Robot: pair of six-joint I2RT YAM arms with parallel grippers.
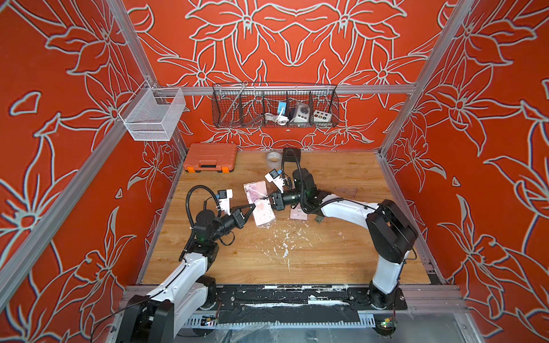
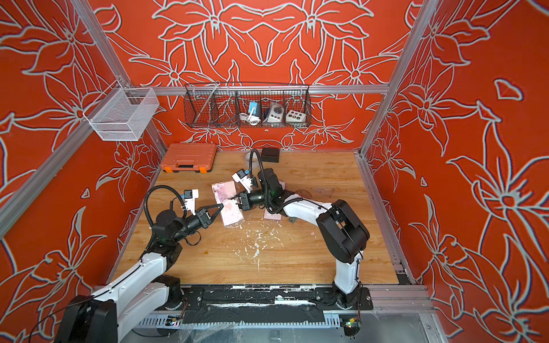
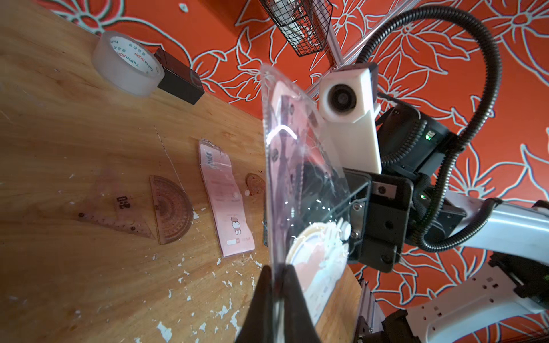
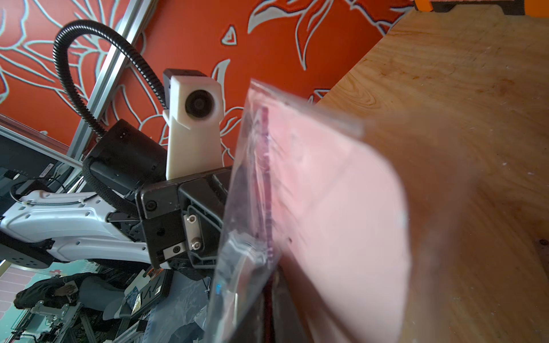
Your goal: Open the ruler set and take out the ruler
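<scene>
The ruler set (image 1: 263, 213), a clear plastic sleeve with a pink card inside, hangs above the table between both arms. My right gripper is shut on the sleeve's thin film, whose edge runs down between its fingertips. From the other side, my left gripper is shut, its tips right up against the clear sleeve (image 3: 281, 171). Nothing thick shows between them, and whether any film is pinched there is hard to tell. In the right wrist view the pink card (image 4: 343, 228) is blurred. I cannot make out a ruler inside.
On the table lie a protractor (image 3: 169, 209), a set square (image 3: 117, 220), a pink packet (image 3: 226, 200) and white flakes. Behind stand a tape roll (image 3: 130, 63), a black box (image 3: 178, 77) and an orange case (image 1: 210, 157). The table's front right is clear.
</scene>
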